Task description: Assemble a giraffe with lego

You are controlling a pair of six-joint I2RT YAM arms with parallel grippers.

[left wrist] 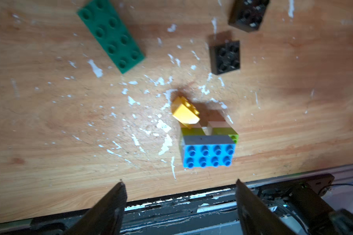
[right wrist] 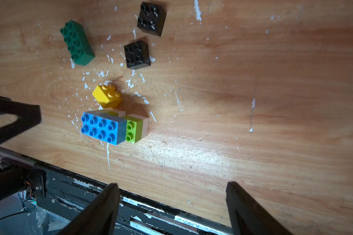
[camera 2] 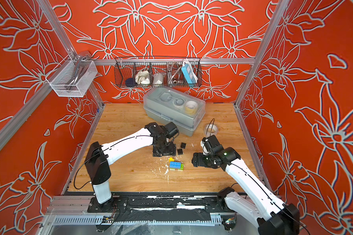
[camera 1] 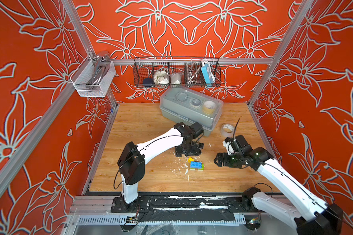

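Note:
A stack of a blue brick (left wrist: 208, 155) over lime and pale bricks (right wrist: 133, 129) lies at the front middle of the table, a small yellow brick (right wrist: 106, 96) just behind it. Farther back are two black bricks (right wrist: 137, 55) and a green brick (left wrist: 109, 34). My left gripper hangs over the bricks, open and empty, its fingers framing the near side of the stack in its wrist view. My right gripper is above the table to the right of the stack, its fingers apart with nothing between them.
A grey lidded toolbox (camera 2: 174, 105) stands at the back, a tape roll (camera 1: 227, 130) to its front right. Wire baskets (camera 1: 176, 72) hang on the walls. The right part of the wooden table is mostly clear.

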